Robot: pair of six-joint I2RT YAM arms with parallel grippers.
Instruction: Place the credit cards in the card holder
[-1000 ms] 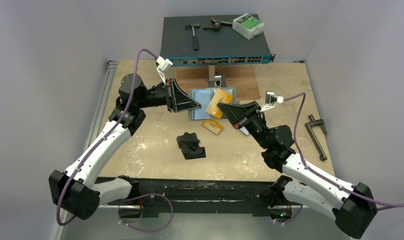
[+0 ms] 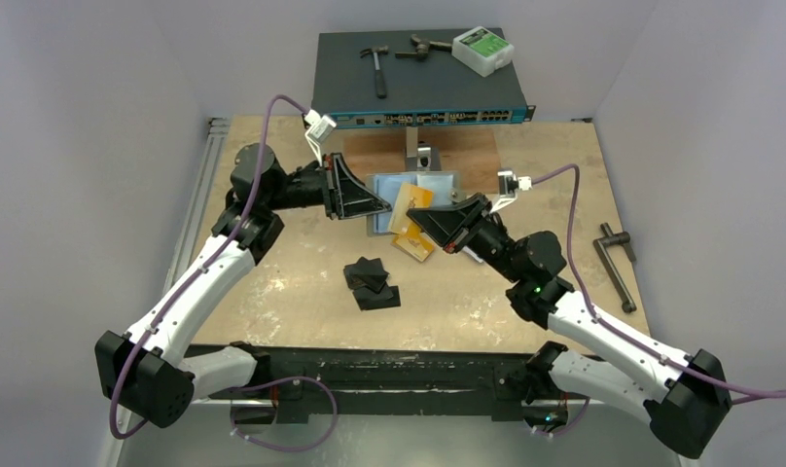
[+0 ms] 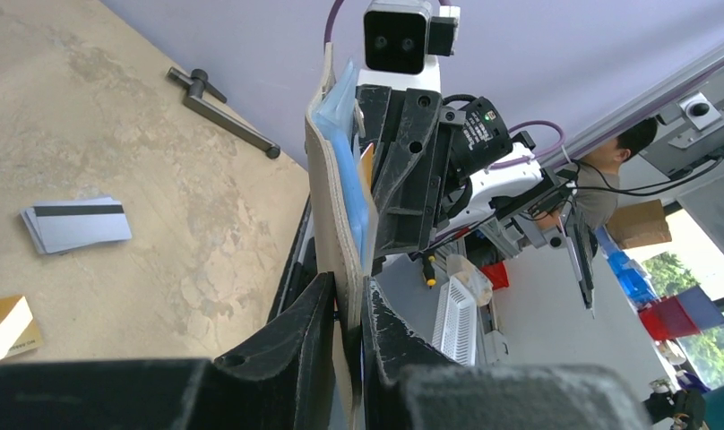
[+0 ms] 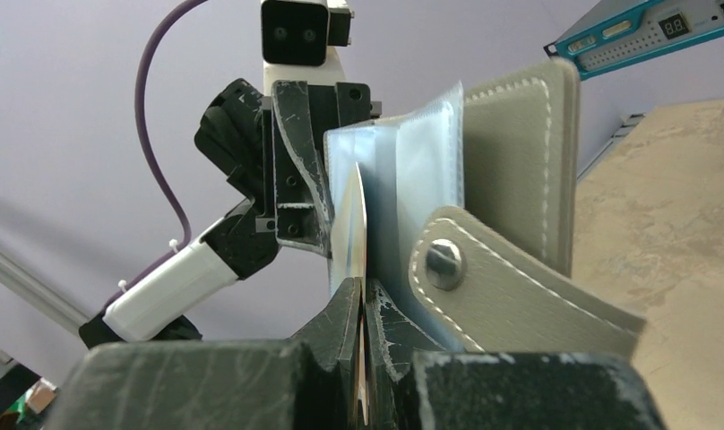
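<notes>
My left gripper [image 2: 383,208] is shut on the open grey card holder [image 4: 520,170], held upright with pale blue sleeves [image 3: 339,152]. My right gripper [image 2: 416,216] is shut on an orange card [image 2: 410,202], which shows edge-on [image 4: 358,224] against the sleeves in the right wrist view; whether it is inside one is unclear. Another orange card [image 2: 413,248] lies on the table below, black cards [image 2: 370,287] lie front left, and white cards [image 3: 76,224] lie on the table in the left wrist view.
A network switch [image 2: 399,78] with hammers and a plastic box stands at the back. An L-shaped metal tool [image 2: 615,272] lies at the right edge. The table's front left and front right are mostly clear.
My right gripper has moved left with the orange card, across the holder toward its middle. The left gripper and holder have stayed still.
</notes>
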